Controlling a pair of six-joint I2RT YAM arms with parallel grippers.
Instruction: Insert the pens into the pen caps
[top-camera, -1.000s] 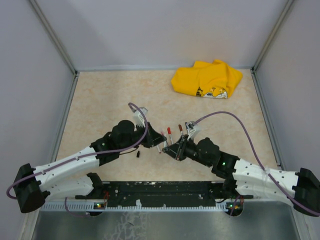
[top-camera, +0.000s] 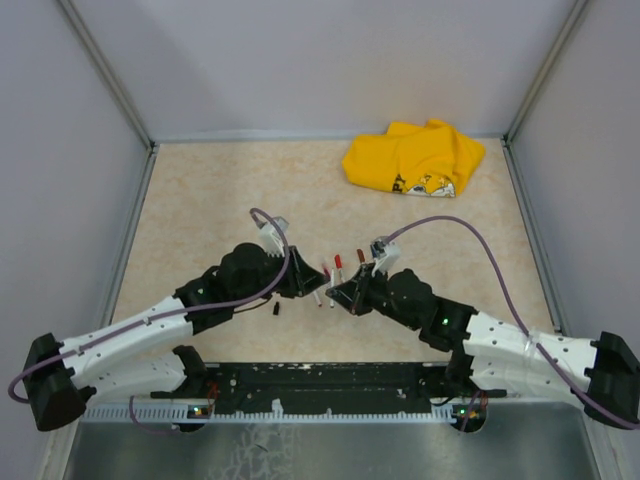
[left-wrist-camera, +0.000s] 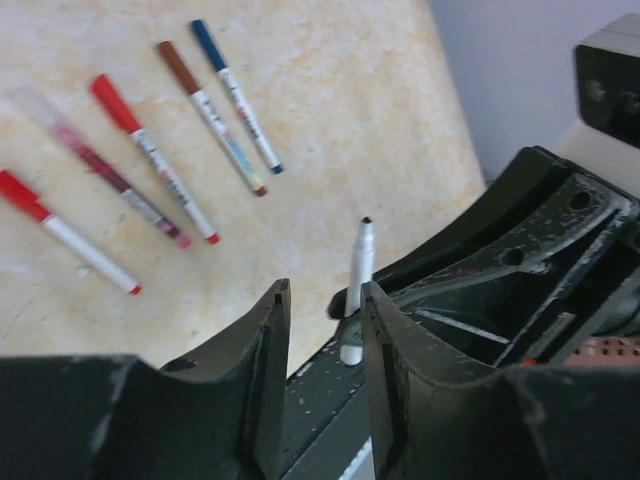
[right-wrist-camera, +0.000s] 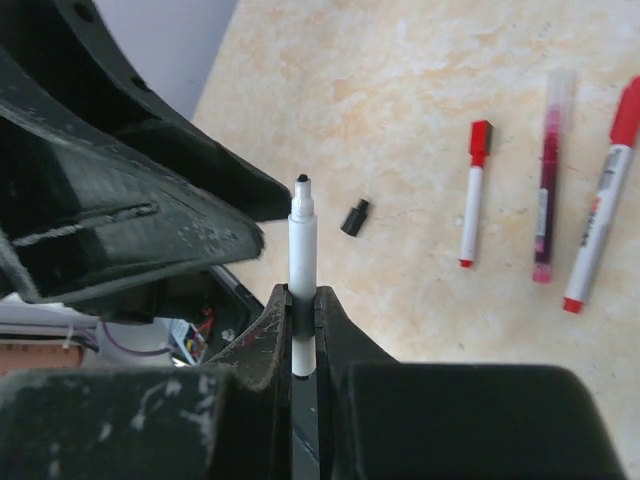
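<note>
My right gripper is shut on an uncapped white pen (right-wrist-camera: 303, 245), which stands upright with its black tip upward. In the left wrist view the same pen (left-wrist-camera: 362, 252) rises out of the right fingers, near the right finger of my left gripper. The left gripper is partly open, and I see nothing between its fingers. A small black cap (right-wrist-camera: 355, 217) lies loose on the table, also visible as a dark spot (top-camera: 276, 308) in the top view.
Several capped pens lie on the table: a small red one (left-wrist-camera: 70, 235), a pink one (left-wrist-camera: 110, 175), a larger red one (left-wrist-camera: 155, 155), a brown one (left-wrist-camera: 213, 117) and a blue one (left-wrist-camera: 237, 92). A yellow cloth (top-camera: 410, 155) lies at the back right.
The left gripper has shifted slightly left and toward the front, away from the right gripper. The white pen shows more clearly between the arms. The right arm has barely moved.
</note>
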